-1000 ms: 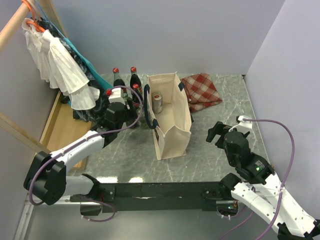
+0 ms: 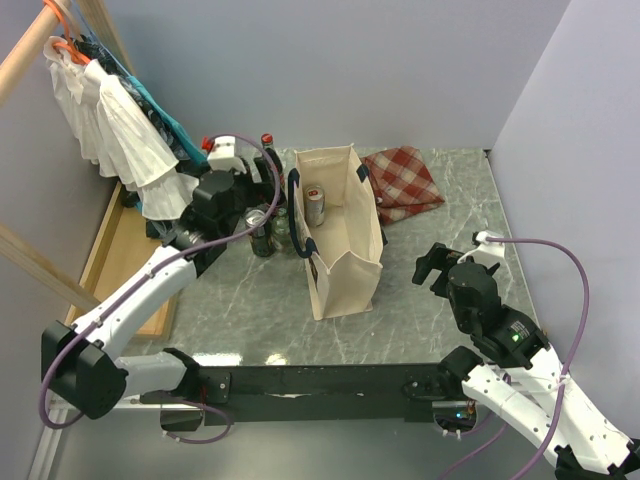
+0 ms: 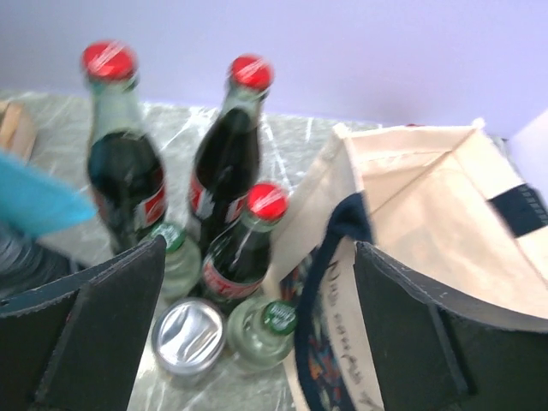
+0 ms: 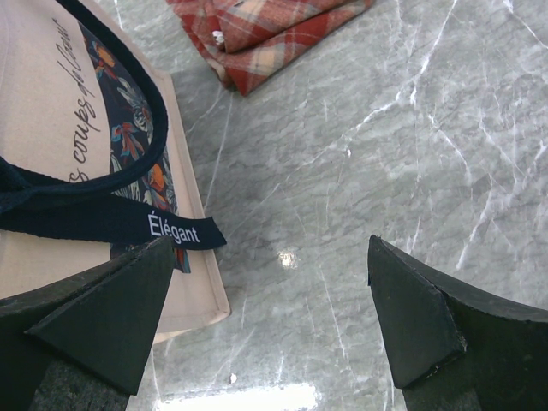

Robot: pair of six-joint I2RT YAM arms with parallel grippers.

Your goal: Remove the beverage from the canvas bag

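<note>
The canvas bag (image 2: pixel 345 285) stands upright and open at the top on the counter, with one can (image 2: pixel 314 205) inside it. Left of the bag is a cluster of drinks: dark bottles with red caps (image 3: pixel 224 154), green-capped bottles (image 3: pixel 261 332) and a silver-topped can (image 3: pixel 188 336). Over that cluster hangs my left gripper (image 2: pixel 262 182), its fingers apart in the wrist view and empty. To the right of the bag, my right gripper (image 2: pixel 428 272) is open above bare counter. In the right wrist view the bag's printed side (image 4: pixel 86 111) and dark handle show.
A folded red plaid cloth (image 2: pixel 403 183) lies behind the bag to the right. At the left, clothes (image 2: pixel 130 130) hang from a wooden rack over a wooden tray (image 2: pixel 137 262). The counter (image 2: pixel 250 310) is bare in front and at the right.
My left gripper has moved up and back, away from the front of the bottle cluster, uncovering a can and bottle there while covering bottles behind. The right arm and bag are still.
</note>
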